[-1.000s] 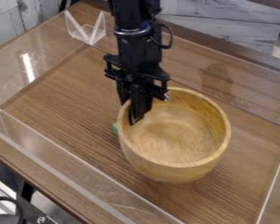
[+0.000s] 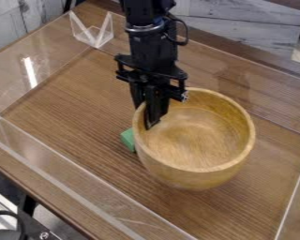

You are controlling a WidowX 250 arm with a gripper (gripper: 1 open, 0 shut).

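A large tan bowl (image 2: 197, 150) sits tilted toward the camera at the centre right of the wooden table. The black gripper (image 2: 150, 105) reaches down from the top centre and is shut on the bowl's left rim; its fingertips are partly hidden by the rim. A small green object (image 2: 128, 138) lies just left of the bowl, partly covered by it.
The wooden table (image 2: 59, 112) is mostly clear to the left and at the front right. A pale wall or panel (image 2: 253, 28) runs along the back, and a black cable (image 2: 8, 220) lies at the lower left corner.
The gripper and bowl have moved slightly right and back, and more of the green object beside the bowl shows.
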